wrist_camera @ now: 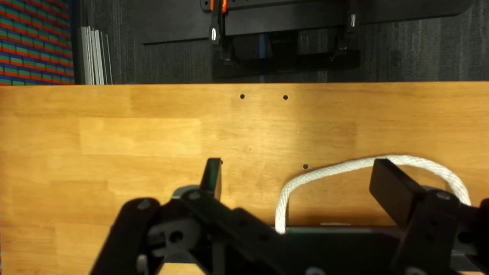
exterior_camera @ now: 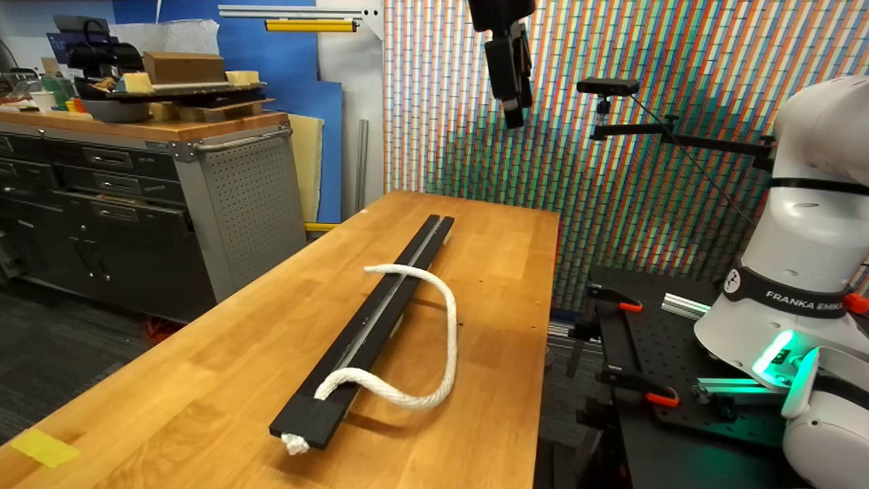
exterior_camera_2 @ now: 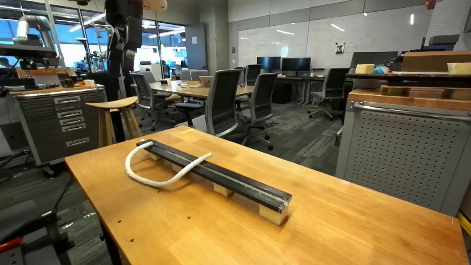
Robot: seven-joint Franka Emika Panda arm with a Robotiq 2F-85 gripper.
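A white rope (exterior_camera: 450, 326) bows out over the wooden table beside a long black channel (exterior_camera: 376, 314) that has a groove along its length. One rope end enters the channel near its near end in exterior view 1, where a white tuft pokes out; the free end lies across the channel about midway. The channel is raised on small pale blocks (exterior_camera_2: 223, 190). High above the table hangs my gripper, open and apart from the rope. In the wrist view its fingers stand wide, hiding part of the channel and rope (wrist_camera: 330, 172).
Bare wooden tabletop (wrist_camera: 137, 137) surrounds the channel on both sides. Yellow tape (exterior_camera: 45, 447) marks one table corner. The robot's base (exterior_camera: 774, 326) and a camera on an arm (exterior_camera: 607, 86) stand beyond the table's right edge in exterior view 1.
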